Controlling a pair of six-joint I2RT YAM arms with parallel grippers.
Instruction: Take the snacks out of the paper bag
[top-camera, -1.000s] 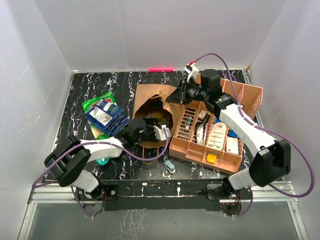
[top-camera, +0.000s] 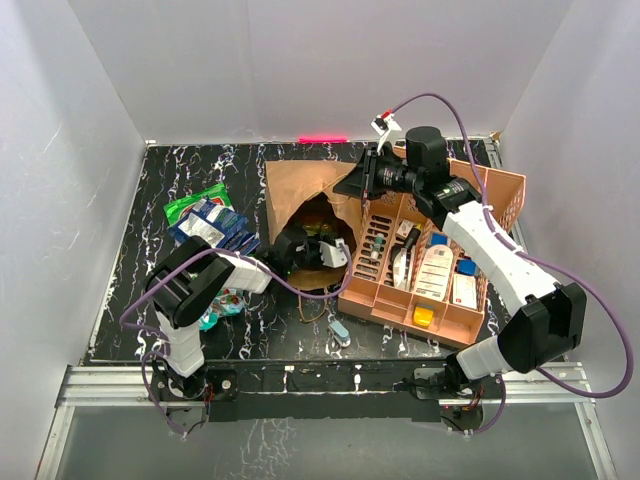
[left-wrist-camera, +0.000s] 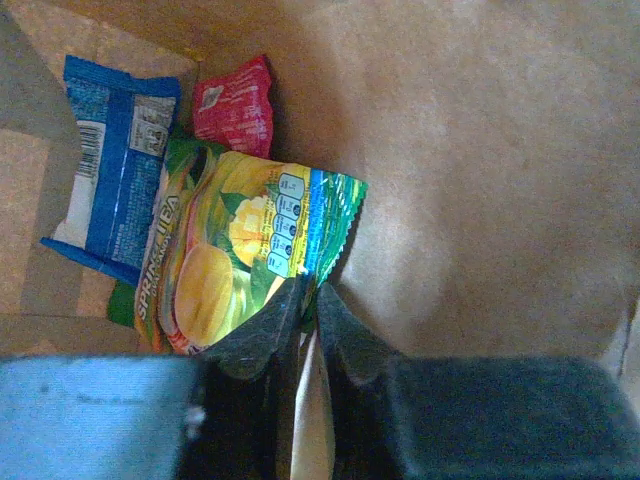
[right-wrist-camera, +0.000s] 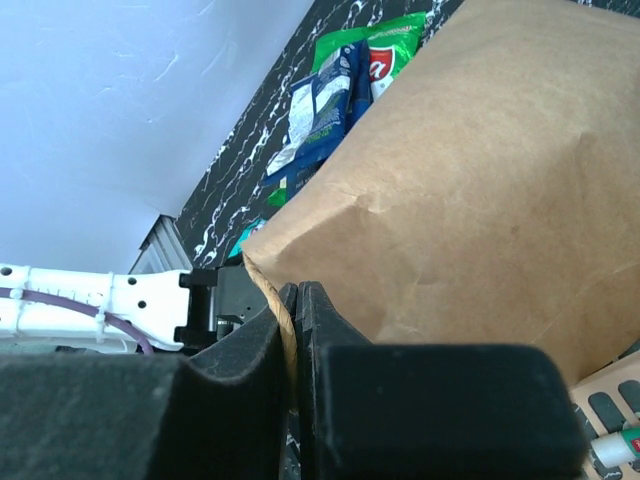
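Observation:
The brown paper bag (top-camera: 292, 185) stands in the middle of the table with its mouth towards the front. Inside it, the left wrist view shows a yellow-green packet with fruit pictures (left-wrist-camera: 245, 235), a blue packet (left-wrist-camera: 115, 165) and a red packet (left-wrist-camera: 238, 108). My left gripper is in the bag, its fingertips close together at the lower right edge of the yellow-green packet; whether they pinch it is unclear. At the bag's upper edge, my right gripper is shut on the twisted paper handle (right-wrist-camera: 275, 308).
Several snack packets, among them a blue pack (top-camera: 208, 224) and a green pack (top-camera: 197, 200), lie left of the bag. An orange organiser tray (top-camera: 395, 310) with assorted items sits close on the right. A small grey-blue object (top-camera: 340, 332) lies in front.
My left arm has swung up and forward, its gripper reaching further into the bag. The right gripper has risen slightly with the handle, and the bag's upper edge has shifted with it.

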